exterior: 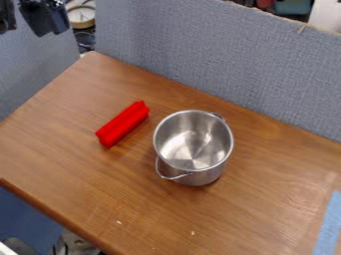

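A long red object [123,124] lies diagonally on the wooden table, left of a steel pot [193,148] with a thin wire handle. The dark gripper [30,20] is at the top left edge of the camera view, high and away from both objects, partly out of frame; its opening is hard to make out.
Grey padded walls [226,62] border the table [134,199] at the back and left. The table's front and right areas are mostly clear, with a strip of blue tape [328,221] at the right edge.
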